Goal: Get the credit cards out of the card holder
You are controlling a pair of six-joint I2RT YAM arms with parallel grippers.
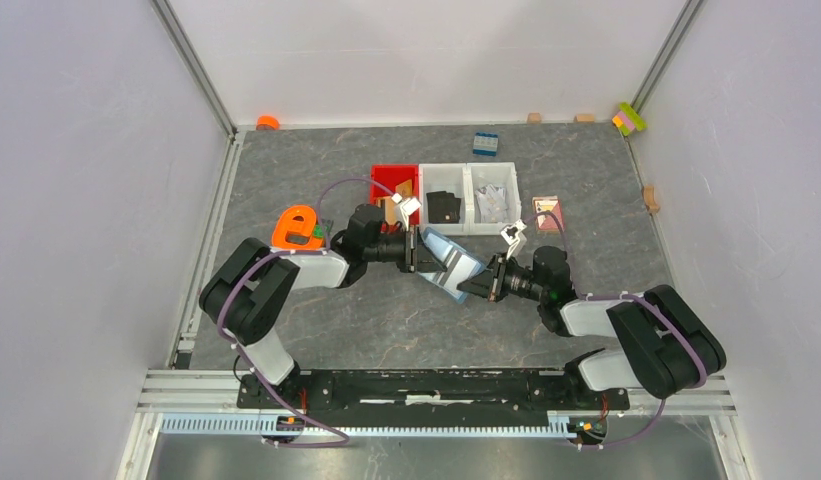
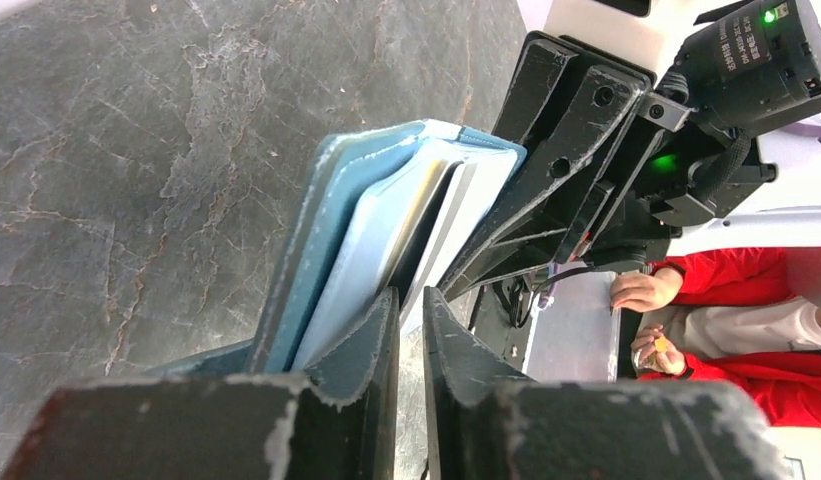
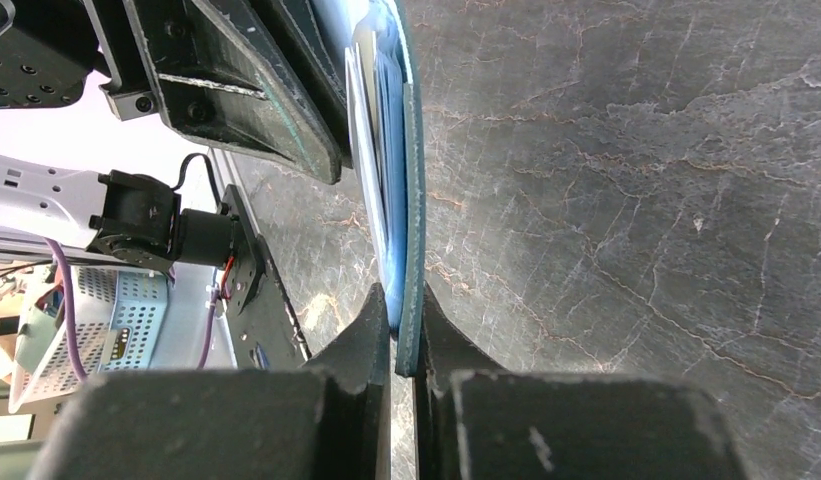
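The light blue card holder (image 1: pixel 448 262) is held between my two grippers over the middle of the table. My right gripper is shut on one end of it; in the right wrist view its edge runs upward, showing layered pale sleeves (image 3: pixel 391 160). My left gripper is part open at the other end, where the left wrist view shows pale sleeves and a dark and white card-like layer (image 2: pixel 431 220) between the holder's covers, with the fingertips at these layers. Whether the left fingers grip any card cannot be told.
A red bin (image 1: pixel 386 172) and white bins (image 1: pixel 466 170) stand behind the grippers. An orange object (image 1: pixel 286 225) lies at the left, a pink box (image 1: pixel 548 202) at the right, a small blue box (image 1: pixel 485 144) at the back. The front table is clear.
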